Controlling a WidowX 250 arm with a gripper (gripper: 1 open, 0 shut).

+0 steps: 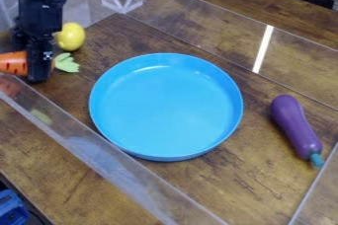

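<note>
At the far left of the camera view my dark gripper [39, 59] is down on an orange toy carrot [12, 62] with pale green leaves [66, 63], shut on it. The fingertips are partly hidden by the carrot and the clear wall. A yellow lemon [69, 36] lies just behind, right of the gripper.
A large blue plate [165, 106] fills the middle. A purple eggplant [294, 125] lies at the right. Clear walls [106, 160] border the wooden work area. A blue object [10, 209] is at the lower left corner, outside the wall.
</note>
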